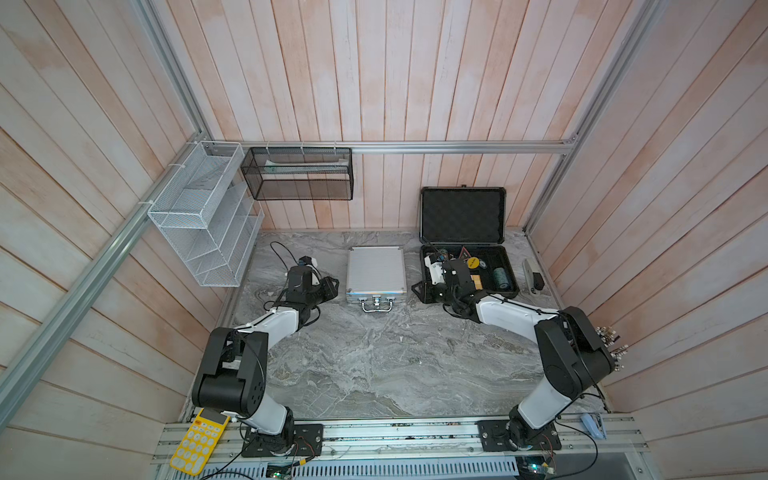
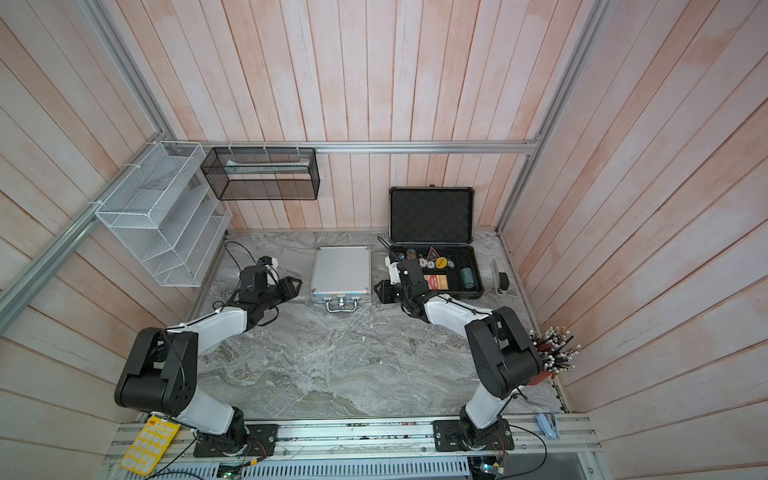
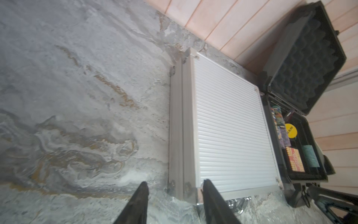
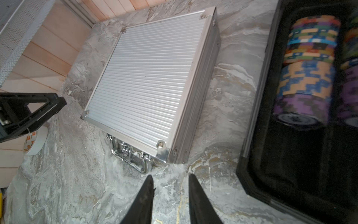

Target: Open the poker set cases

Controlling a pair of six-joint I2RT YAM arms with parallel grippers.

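Observation:
The silver ribbed case (image 1: 376, 272) lies flat at the middle of the table with its lid down. Its chrome handle (image 4: 136, 160) and front fittings face the near side; whether the latches are fastened I cannot tell. To its right, the black case (image 1: 465, 286) stands with its lid (image 1: 463, 214) raised, chips and cards inside. My left gripper, left of the silver case, has a gap between its fingers and holds nothing. My right gripper sits between the two cases near their front, also parted and empty.
White wire shelves (image 1: 204, 216) and a black mesh basket (image 1: 297, 176) hang at the back left. A dark object (image 1: 532, 277) lies right of the black case. Pens stand in a red holder (image 2: 544, 374) at the right edge. The front table is clear.

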